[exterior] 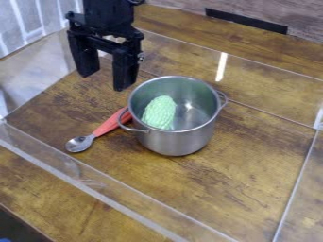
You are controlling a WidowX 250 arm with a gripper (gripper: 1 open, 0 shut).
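My black gripper (104, 68) hangs at the upper left, open, with nothing seen between its fingers. It is up and left of a steel pot (190, 137). Inside the pot lies a pale green ridged object (159, 112), perhaps a corn cob. A spoon (79, 143) with a red handle lies on the wooden table just left of the pot.
The wooden table (252, 170) is clear to the right and in front of the pot. Clear panels or strips run along the left and front left, and a seam crosses the right side.
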